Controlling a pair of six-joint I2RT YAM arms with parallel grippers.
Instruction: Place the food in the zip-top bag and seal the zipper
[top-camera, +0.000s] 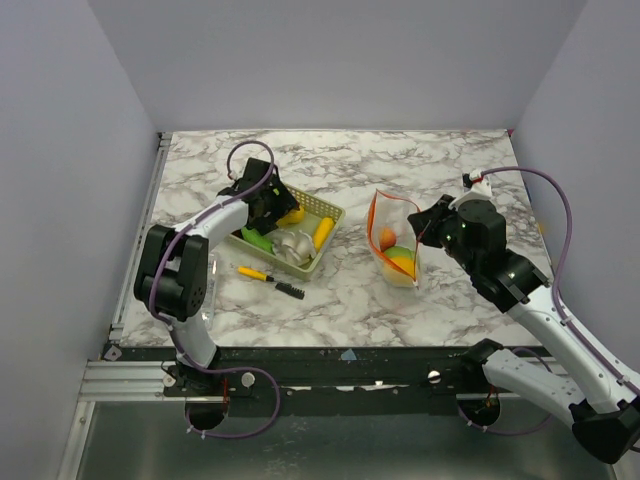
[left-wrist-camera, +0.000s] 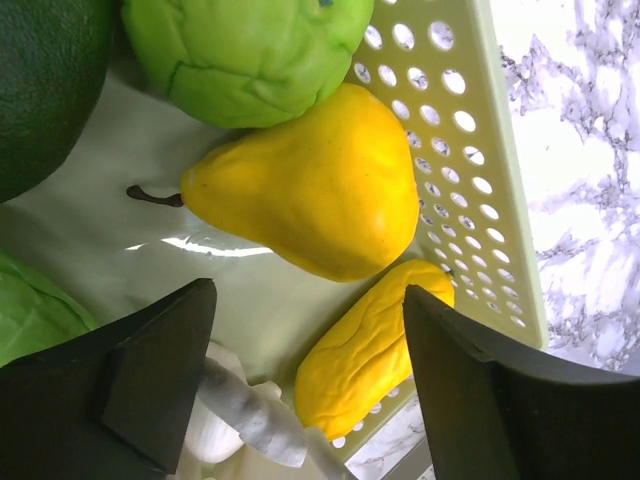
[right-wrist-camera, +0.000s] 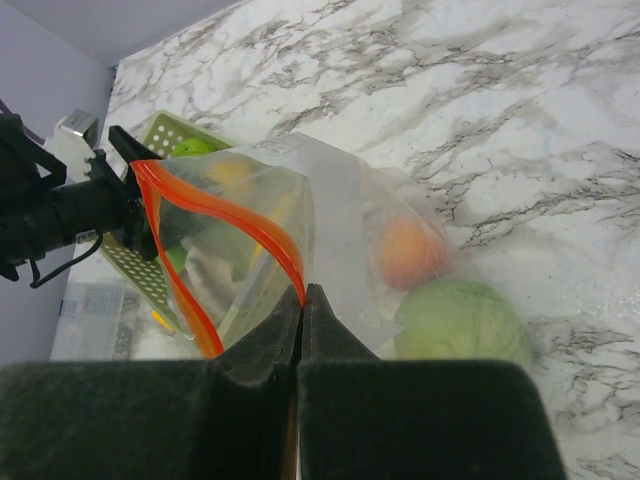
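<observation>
My left gripper is part open over the green perforated basket (top-camera: 330, 210), facing a yellow pear (left-wrist-camera: 310, 190) with a yellow elongated item (left-wrist-camera: 350, 370), green round vegetables (left-wrist-camera: 240, 50) and white garlic-like pieces around it; nothing shows between its fingers. My right gripper is shut on the orange-edged rim of the zip top bag (top-camera: 385, 210), holding it upright. Inside the bag, a peach-coloured round item (right-wrist-camera: 408, 250) and a pale green round item (right-wrist-camera: 462, 325) show through the plastic.
A brush with a yellow handle (top-camera: 255, 273) lies in front of the basket, beside a clear flat item at the left. The marble table (top-camera: 340, 160) is clear behind and in front of the bag.
</observation>
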